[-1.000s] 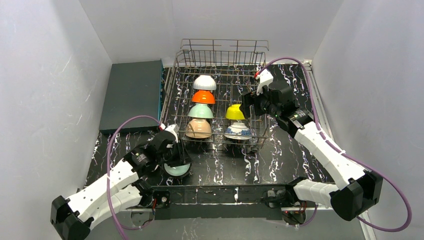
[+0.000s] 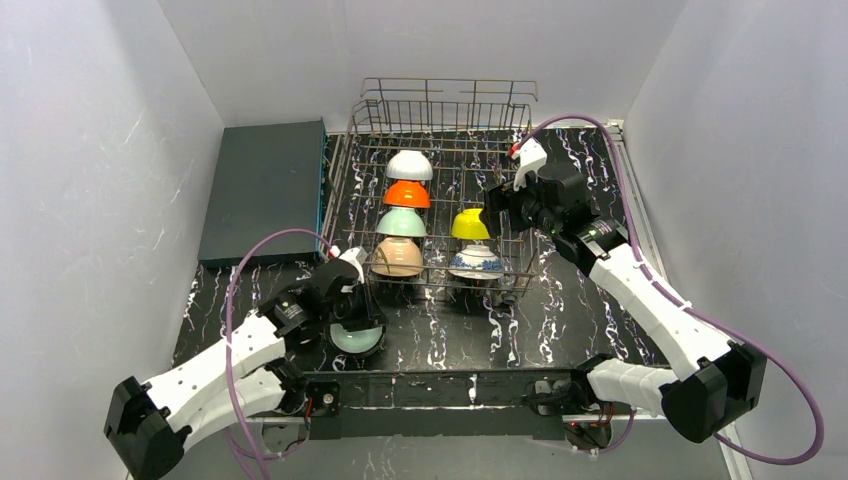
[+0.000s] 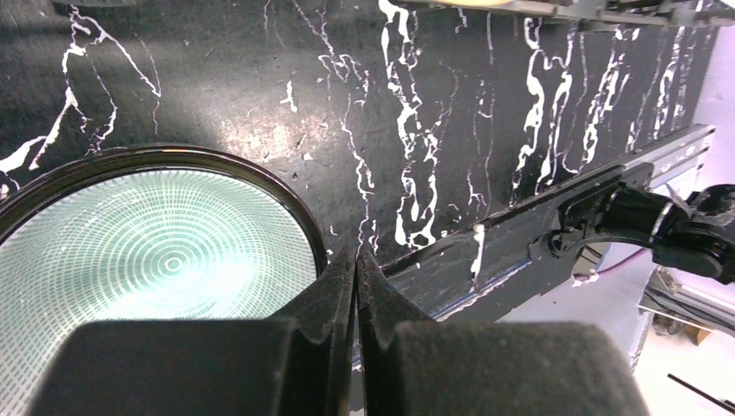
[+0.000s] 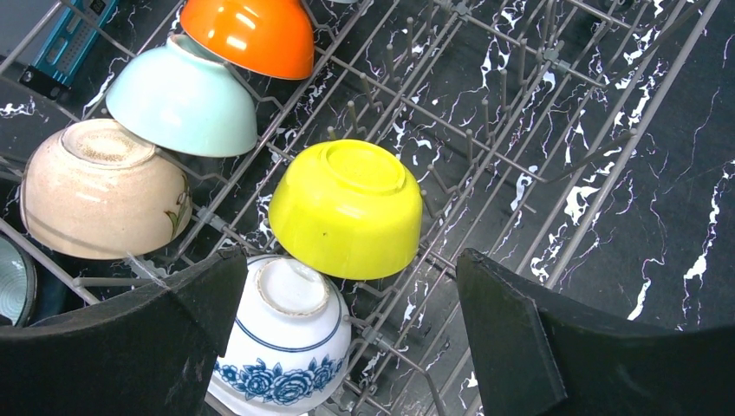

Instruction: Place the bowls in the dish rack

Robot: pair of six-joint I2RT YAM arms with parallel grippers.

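The wire dish rack [image 2: 470, 170] holds upturned bowls: white [image 2: 409, 164], orange [image 4: 250, 30], mint [image 4: 182, 104], beige [image 4: 104, 199], yellow [image 4: 342, 212] and blue-flowered white [image 4: 282, 347]. A pale green ribbed dish with a black rim [image 3: 156, 243] lies on the counter in front of the rack. My left gripper hangs at its right edge, shut with nothing showing between its fingers. My right gripper is open over the yellow and flowered bowls, nothing clearly held.
A dark flat board [image 2: 258, 190] lies left of the rack. Bare marble counter [image 2: 545, 320] shows right of and in front of the rack. Walls close in on the sides and back.
My left arm and its cable have shifted slightly over the last second near the ribbed dish. The right arm and bowls have not moved.
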